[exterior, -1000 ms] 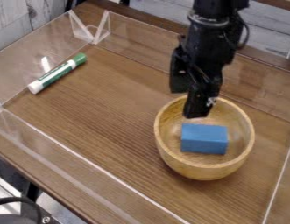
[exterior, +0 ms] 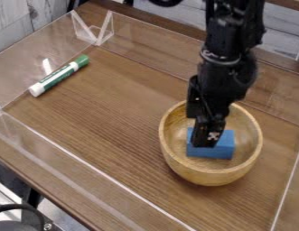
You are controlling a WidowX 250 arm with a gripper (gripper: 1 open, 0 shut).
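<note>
The black arm reaches down from the top right with my gripper (exterior: 205, 131) low inside the pale yellow bowl (exterior: 174, 156), its fingers open just over a blue block (exterior: 214, 148). The block sits on the bowl's floor, its upper left part partly hidden behind the fingers. I cannot tell whether the fingers touch it.
A green and white cylindrical tube, like a marker (exterior: 58, 76), lies at the left of the wooden table (exterior: 98, 135). Clear plastic pieces stand at the top left. The middle of the table is free.
My gripper has moved down into the bowl, nearer the blue block, and now covers part of it. The bowl and the tube look unmoved.
</note>
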